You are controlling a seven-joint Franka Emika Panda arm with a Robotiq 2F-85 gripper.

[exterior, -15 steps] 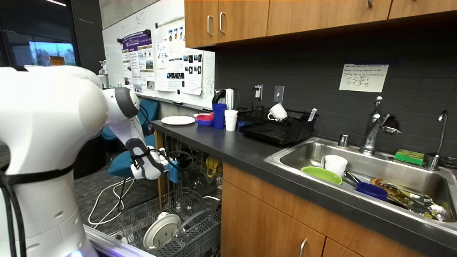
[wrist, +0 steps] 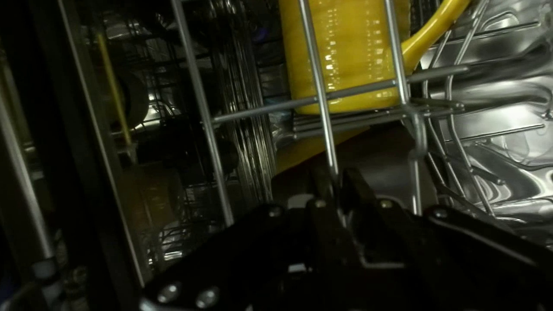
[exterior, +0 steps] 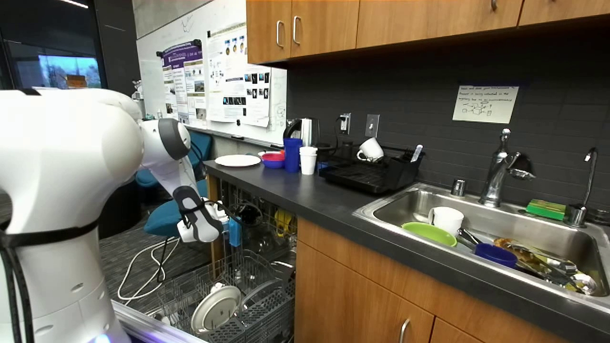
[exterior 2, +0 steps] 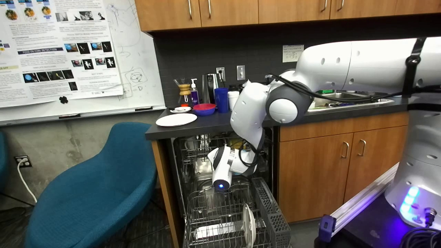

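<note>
In the wrist view my gripper reaches the wire front of the dishwasher's upper rack (wrist: 267, 109). Its dark fingers stand close together, with an upright wire (wrist: 325, 132) running down at the narrow gap between them. Whether they press on this wire is too dark to tell. Just behind the wires sits a yellow mug (wrist: 344, 57), its handle to the right. From exterior view 1, the arm's wrist (exterior: 200, 217) is at the dishwasher opening, and the yellow mug (exterior: 282, 222) shows inside. The arm hides the gripper in exterior view 2.
Below, the lower rack (exterior 2: 206, 206) is pulled out and holds a white plate (exterior 2: 248, 225). The countertop (exterior: 269, 182) overhangs the opening. A wooden side panel (exterior 2: 163, 177) borders its left. Dishes, including a green bowl (exterior: 429, 232), lie in the sink (exterior: 400, 212).
In exterior view 1, the arm's wrist has moved slightly right and down, further toward the dishwasher. The dishes and lower rack look unchanged.
</note>
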